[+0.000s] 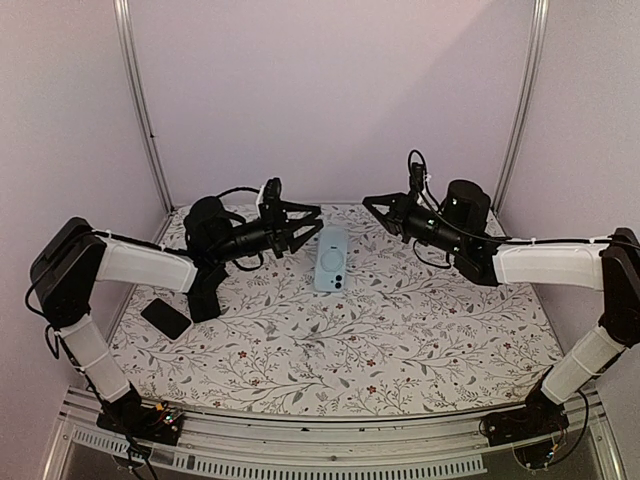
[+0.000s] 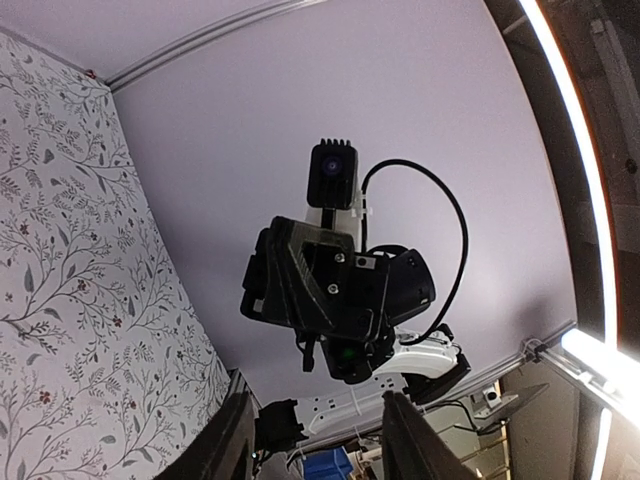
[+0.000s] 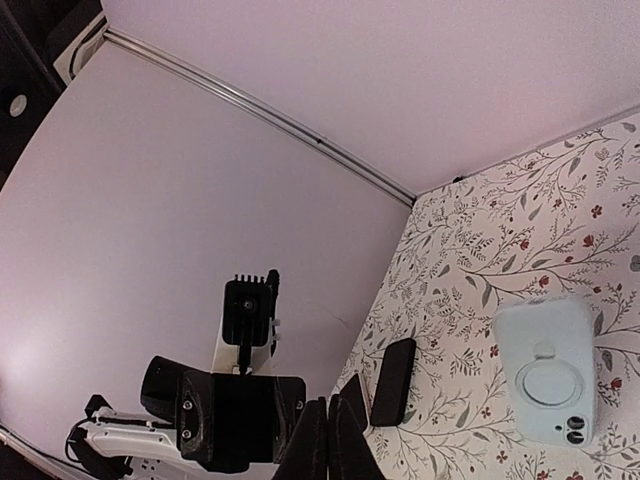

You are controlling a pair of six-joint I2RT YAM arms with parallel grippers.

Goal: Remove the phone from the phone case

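The phone in its pale blue case [image 1: 331, 258] is back side up at the patterned table, between the two arms, with its camera end toward the front. Its ring and camera lenses show in the right wrist view, where the case [image 3: 548, 365] is at the right; the screen is hidden beneath. My left gripper [image 1: 319, 221] stands open just behind and left of it, its fingers [image 2: 225, 440] apart and empty. My right gripper [image 1: 370, 206] is shut, up and to the right of the case; nothing shows between its fingers.
Two dark phone-like slabs lie at the left: one flat slab [image 1: 166, 318] out in the open, another [image 1: 203, 302] by the left arm. Pale walls [image 1: 320, 100] close off the back and sides. The front and right of the table are clear.
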